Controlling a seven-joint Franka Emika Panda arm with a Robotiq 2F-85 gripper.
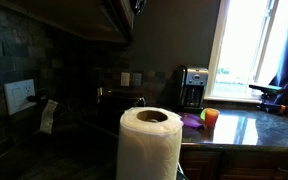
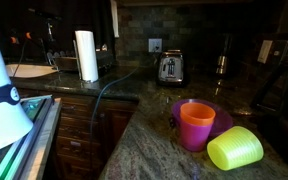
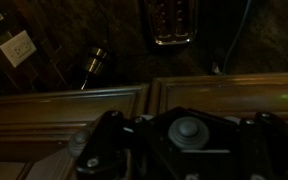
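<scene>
My gripper shows as a dark shape along the bottom of the wrist view, shut, with nothing visible between its fingers. Beyond it lie the wooden front of the upper cabinets and the dark countertop. In exterior view 2, a purple bowl (image 2: 223, 118) sits on the counter. In front of it stand nested cups, an orange cup (image 2: 196, 109) inside a magenta cup (image 2: 194, 134). A yellow-green cup (image 2: 235, 149) lies tipped on its side beside them. The silver toaster (image 2: 171, 68) is farther back; its slotted top (image 3: 171, 18) appears at the upper edge of the wrist view.
A paper towel roll (image 1: 149, 145) stands large in the foreground of exterior view 1. The coffee maker (image 1: 192, 88) is against the back wall. My white arm (image 2: 4, 110) fills the left edge of exterior view 2. A cable (image 2: 104, 90) runs over the counter. Bare countertop (image 2: 149, 120) lies left of the cups.
</scene>
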